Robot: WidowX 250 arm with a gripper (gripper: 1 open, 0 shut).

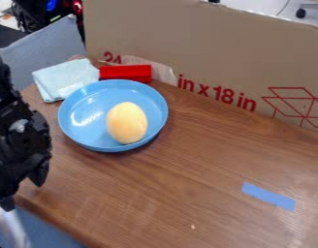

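My black gripper point(22, 189) is low at the left edge of the wooden table, partly cut off by the frame; whether it is open or shut is hard to tell. A small pale object point(12, 229) shows below it, past the table's edge, too blurred to identify. To the upper right of the gripper, a blue plate point(86, 124) holds a yellow oval object point(127, 123).
A folded pale cloth point(61, 77) and a red block point(124, 72) sit behind the plate. A cardboard wall point(220, 53) closes off the back. The table point(188, 194) is clear at right, apart from blue tape point(268, 197).
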